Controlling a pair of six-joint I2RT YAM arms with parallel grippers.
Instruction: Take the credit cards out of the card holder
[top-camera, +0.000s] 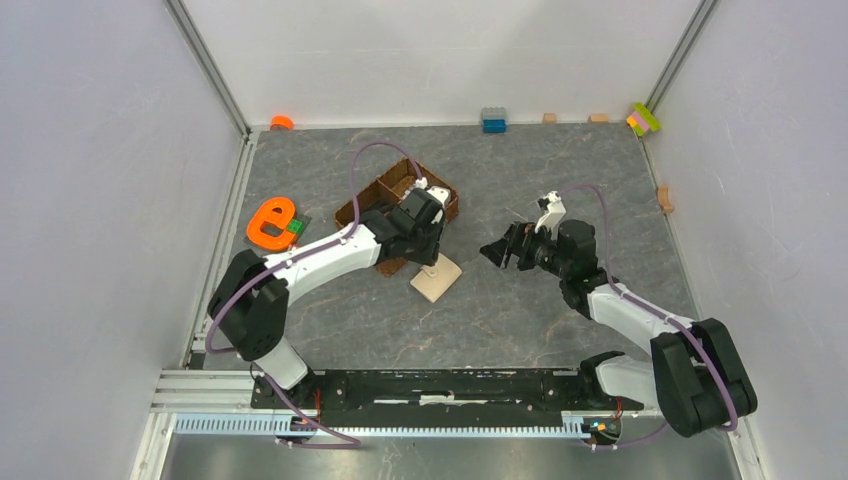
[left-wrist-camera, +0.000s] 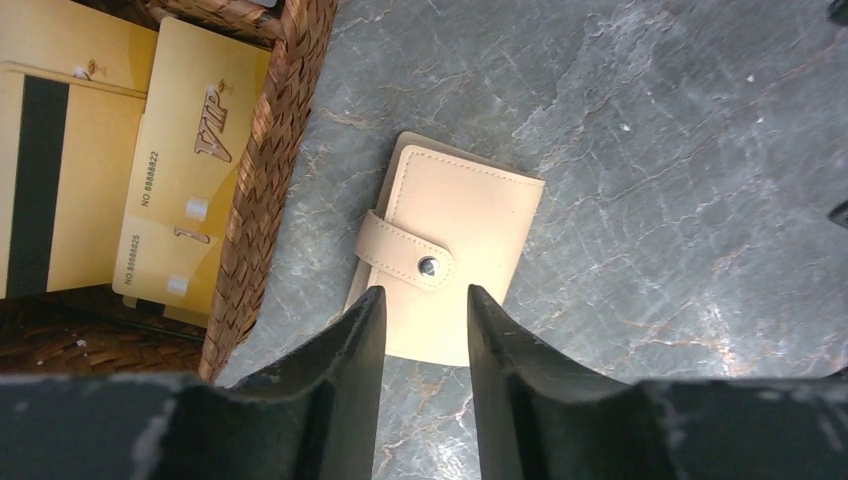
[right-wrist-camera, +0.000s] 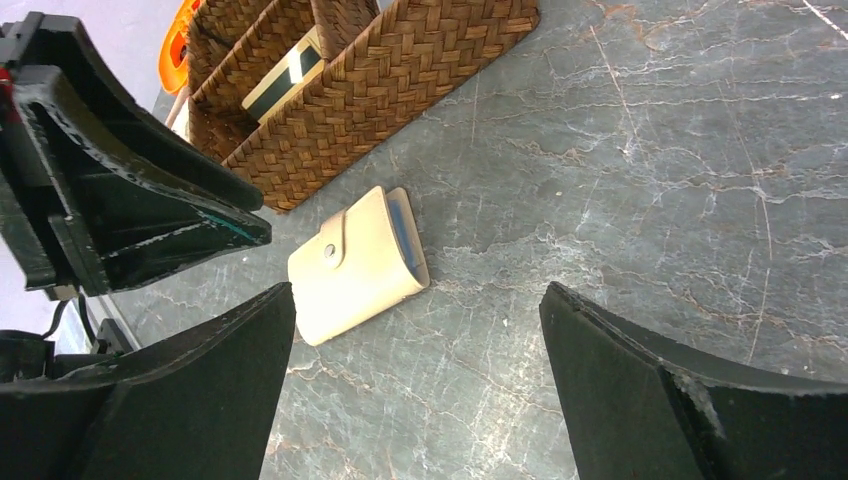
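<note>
A beige card holder lies on the grey marbled surface, its strap snapped across the cover. In the right wrist view, blue inner sleeves show at the edge of the card holder. Above the holder hangs my left gripper, its fingers part open and empty. Gold VIP cards lie in the woven basket beside the holder. Off to the holder's right, my right gripper is open, with bare surface between its fingers.
The divided woven basket stands close by the card holder, behind and to the left. Farther left is an orange toy. Toy blocks sit along the back edge. The surface between the holder and the right arm is clear.
</note>
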